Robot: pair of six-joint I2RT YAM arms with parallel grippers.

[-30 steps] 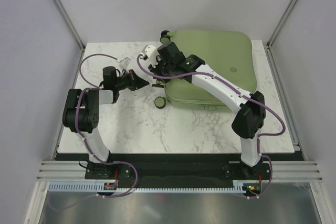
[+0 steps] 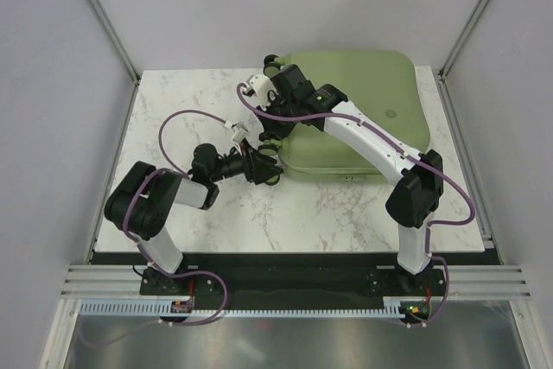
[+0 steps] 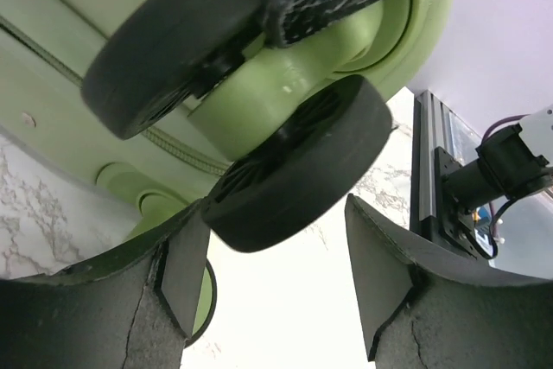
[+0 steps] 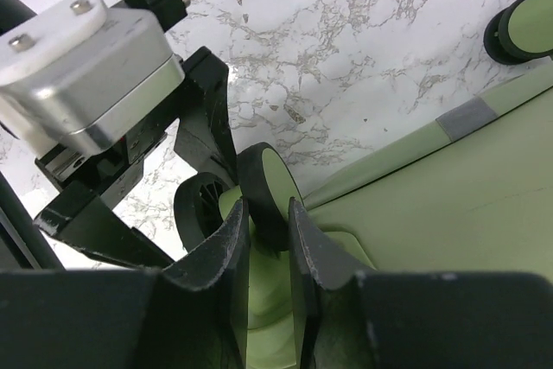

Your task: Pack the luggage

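Note:
The green suitcase (image 2: 354, 84) lies on the marble table, black-and-green wheels at its left side. My left gripper (image 2: 263, 166) is open at its lower-left corner; in the left wrist view a black wheel (image 3: 302, 170) sits just above and between its fingertips. My right gripper (image 2: 269, 114) is over the suitcase's left edge; in the right wrist view its dark fingers meet close at a wheel (image 4: 261, 187), and whether they grip it cannot be told.
Bare marble (image 2: 173, 101) lies left of and in front of the suitcase. Another wheel (image 4: 527, 28) sticks out at the suitcase's back-left corner.
My left gripper has moved right and toward the front, up to the corner wheels. The right arm and suitcase have shifted slightly to the right.

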